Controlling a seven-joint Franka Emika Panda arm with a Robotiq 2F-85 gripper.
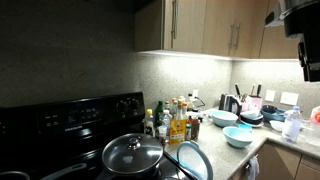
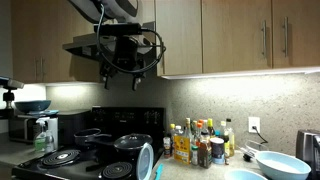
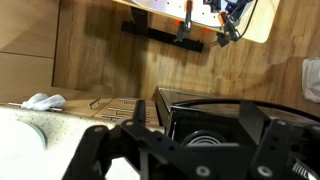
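High above the stove hangs my gripper (image 2: 121, 84), pointing down with its fingers spread and nothing between them. From the wrist, the same gripper is open over the front edge of the counter and the stove. A dark pot with a glass lid (image 1: 132, 153) sits on the black stove (image 1: 85, 125), well below the gripper. Beside it leans a pale blue oval item (image 2: 144, 162). Part of the arm (image 1: 300, 25) fills the upper right corner of exterior view 1, where the fingers are hard to make out.
Several bottles (image 2: 200, 140) stand against the wall right of the stove. Light blue bowls (image 1: 238, 135) and a white jug (image 1: 292, 124) occupy the right counter. Wall cabinets (image 2: 205, 38) hang overhead near the arm. A white cloth (image 3: 42, 102) hangs at the counter front; wooden floor (image 3: 120, 60) lies below.
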